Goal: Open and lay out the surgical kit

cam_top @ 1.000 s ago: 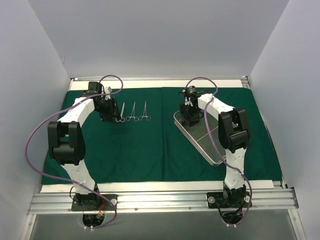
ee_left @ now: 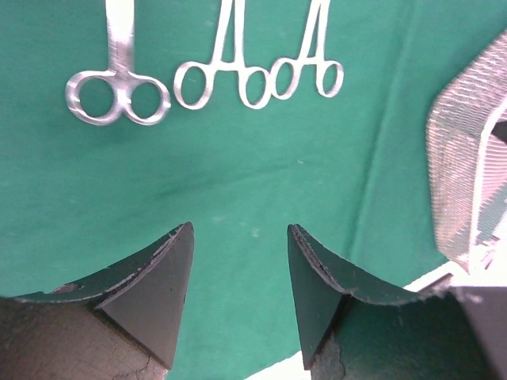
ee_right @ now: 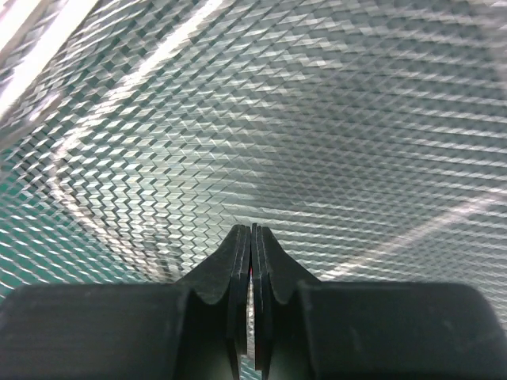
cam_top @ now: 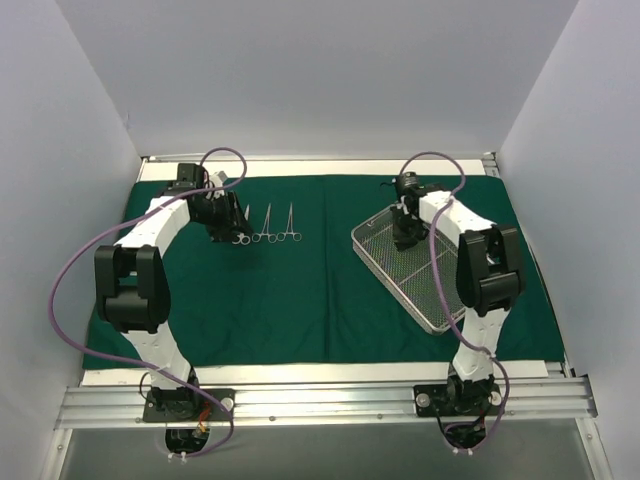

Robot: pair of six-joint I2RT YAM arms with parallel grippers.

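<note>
My right gripper is shut, fingertips meeting, with nothing held between them. In the top view it is over the upper part of the wire tray (cam_top: pixel 393 286). The tray's mesh is blurred in the right wrist view, and I cannot clearly make out the tweezers there. My left gripper stands open and empty above the green cloth (ee_left: pixel 230 170). Scissors (ee_left: pixel 119 79) and two clamps, one in the middle (ee_left: pixel 223 66) and one to the right (ee_left: pixel 307 62), lie side by side beyond its fingers.
The tray's near rim (cam_top: pixel 435 330) lies on the right half of the cloth, a raised edge around the mesh. Bare cloth (cam_top: pixel 250 300) fills the front left and middle. A purple cable (cam_top: pixel 440 275) loops over the tray.
My right gripper has gone from open to shut and moved rightward over the tray.
</note>
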